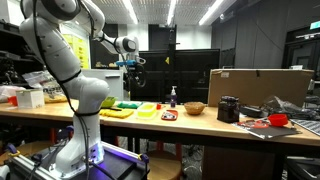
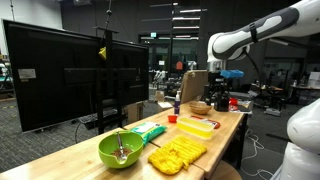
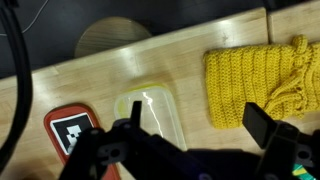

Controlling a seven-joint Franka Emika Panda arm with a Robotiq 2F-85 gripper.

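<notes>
High above the table my gripper hangs open, with nothing between its fingers. In the wrist view, a pale yellow translucent tray lies below, partly between the two fingers. To its right rests a knitted yellow cloth, bunched at its right side. A red-rimmed item with a black and white face lies left of the tray. In exterior view 2 a green bowl stands at the near end, holding something I cannot make out. No object touches the gripper.
A pump bottle, a brown bowl and a black container stand along the table. A big cardboard box is behind. A round stool top shows beyond the table edge.
</notes>
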